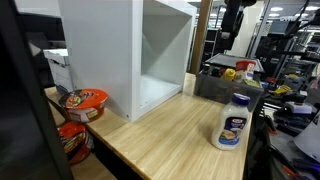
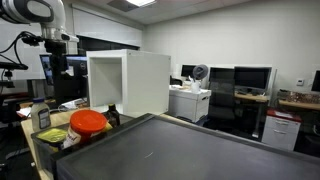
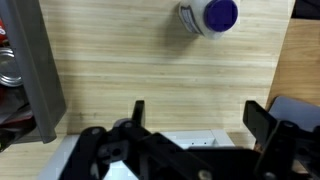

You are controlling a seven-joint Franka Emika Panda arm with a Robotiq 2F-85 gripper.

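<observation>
My gripper hangs open above the wooden table, its two black fingers wide apart with only tabletop between them. Exterior view 1 has the gripper (image 1: 229, 42) high at the upper right, well clear of the surface. A white bottle with a dark blue cap and a label (image 1: 231, 128) stands upright near the table's right edge. From the wrist, that bottle (image 3: 208, 17) shows at the top, away from the fingers. The white open-fronted cabinet (image 1: 105, 55) stands on the table; its edge (image 3: 150, 140) reaches under the gripper at the bottom of the wrist view.
Red-rimmed bowls or tubs (image 1: 82, 101) sit left of the cabinet. A dark bin (image 1: 212, 88) holds a yellow item (image 1: 229, 74) and other things at the table's far end. The tabletop (image 1: 165, 135) between cabinet and bottle is clear.
</observation>
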